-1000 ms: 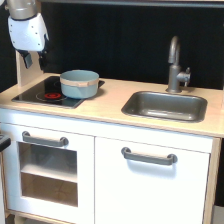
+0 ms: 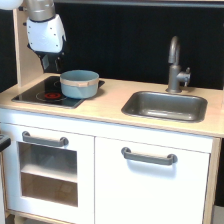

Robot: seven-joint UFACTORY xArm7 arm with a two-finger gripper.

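A blue-grey pot (image 2: pixel 80 88) with a brown handle stands upright on the right part of the black stovetop (image 2: pixel 34 97) of a toy kitchen. To the pot's upper left is my gripper (image 2: pixel 50 65), under the white arm (image 2: pixel 46 32). Its dark fingers blend into the black background, so how far apart they are is unclear. No object shows in its grasp. The inside of the pot is mostly hidden by its near wall.
One burner (image 2: pixel 52 96) glows red left of the pot. A grey sink (image 2: pixel 165 93) with a dark tall faucet (image 2: pixel 175 68) takes up the right side. Bare wooden counter (image 2: pixel 110 108) lies between pot and sink. Both cabinet doors (image 2: pixel 150 185) below are closed.
My gripper has moved right and somewhat lower, nearer the pot. The pot appears in the same spot.
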